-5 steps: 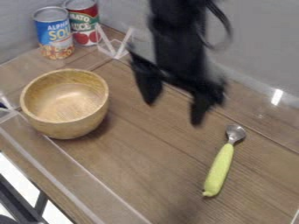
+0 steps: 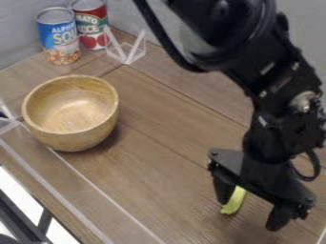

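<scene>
My black gripper (image 2: 251, 198) is low over the table at the right, open, its fingers either side of a yellow-green handle (image 2: 232, 201). The gripper hides most of that utensil, including its metal head.
A wooden bowl (image 2: 71, 111) sits at the left. An Alphabet soup can (image 2: 59, 38) and a tomato can (image 2: 91, 24) stand at the back left against the wall. The middle of the wooden table (image 2: 152, 152) is clear.
My gripper has come down and to the right from above the table's middle onto the yellow-green utensil, now largely covering it.
</scene>
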